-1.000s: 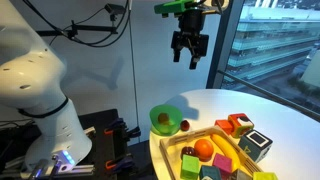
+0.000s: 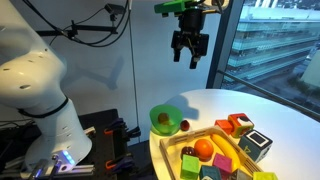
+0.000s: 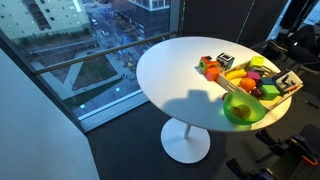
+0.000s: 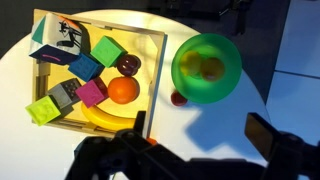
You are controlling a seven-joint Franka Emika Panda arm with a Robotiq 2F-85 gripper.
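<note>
High above the table in exterior view 1, my gripper (image 2: 187, 62) points down, its fingers apart and nothing between them. The wrist view shows the two dark fingers spread at the bottom, the gripper over bare white table. A green bowl (image 4: 217, 94) holds a yellow round item (image 4: 208, 52) and an orange-brown one (image 4: 212, 69). Just outside its rim lies a small dark red ball (image 4: 178, 99). The wooden tray (image 4: 149, 60) beside it holds an orange fruit (image 4: 123, 90), a dark red round fruit (image 4: 128, 65), a banana (image 4: 105, 119) and several coloured blocks.
Beyond the tray in exterior view 1 stand a red block (image 2: 241, 122) and a patterned cube (image 2: 255, 146). The white table (image 3: 185, 75) is clear over its far half. Its edge runs close to the bowl.
My gripper hangs almost in the same place, with at most a very slight shift. The bowl, tray and loose items have not moved.
</note>
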